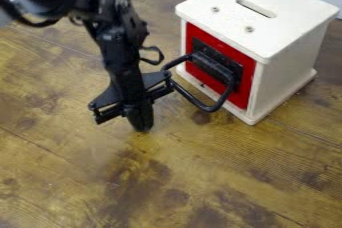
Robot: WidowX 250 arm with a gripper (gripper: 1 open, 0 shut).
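Note:
A white wooden box (274,22) stands at the right, with a red front panel (239,92) holding a black part (217,62) and a black looped handle that reaches out to the left. My black gripper (140,120) is low over the wooden floor, left of the box and pointing down. It is shut, and I see nothing between its fingers.
The wooden surface (120,182) is clear in front and to the left. The box top has a slot and small bolts. A white edge shows at the top left behind the arm.

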